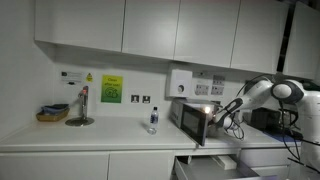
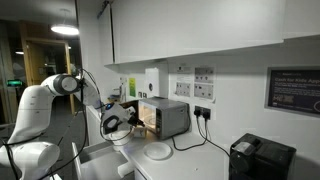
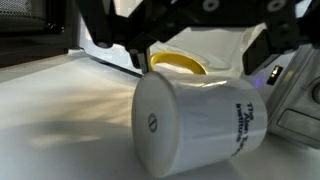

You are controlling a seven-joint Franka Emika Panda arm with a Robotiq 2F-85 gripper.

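A white mug-like object [image 3: 205, 120] with printed lettering fills the middle of the wrist view, its round, flat end turned to the left. My gripper is open, its dark fingers [image 3: 137, 42] spread on either side above the white object. From these views I cannot tell whether the fingers touch it. A yellow curved rim [image 3: 180, 62] shows just behind; what it belongs to is unclear. In exterior view 2, the gripper [image 2: 137, 112] is beside the microwave [image 2: 165, 116], on its open-door side, where the white object is too small to make out.
The microwave door [image 1: 194, 122] stands open close to the arm. A white plate [image 2: 157, 151] lies on the counter in front of the microwave. Farther left stand a bottle [image 1: 154, 121] and a tap [image 1: 84, 103]. Open drawers [image 1: 215, 168] jut out below the counter.
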